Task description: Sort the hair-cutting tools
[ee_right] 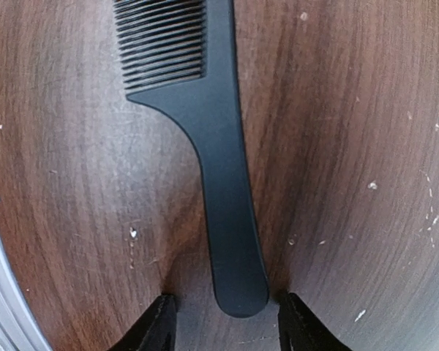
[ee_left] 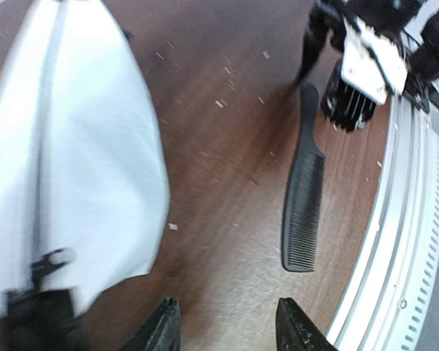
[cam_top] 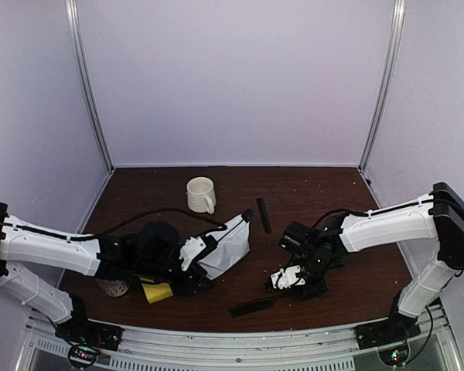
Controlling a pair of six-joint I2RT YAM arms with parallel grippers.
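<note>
A black comb [cam_top: 247,308] lies near the front edge, teeth end leftward in the top view. My right gripper is open over the tip of its handle [ee_right: 228,212], fingers either side. My left gripper is open above bare wood left of that comb [ee_left: 301,212], nothing between its fingers, beside a white pouch [cam_top: 228,247]. A second dark, narrow tool [cam_top: 264,216], perhaps a comb, lies behind the pouch's right side.
A white mug [cam_top: 200,193] stands at the back. A patterned cup [cam_top: 113,287] and a yellow block [cam_top: 156,292] are at the left, partly under my left arm. The back right of the table is clear.
</note>
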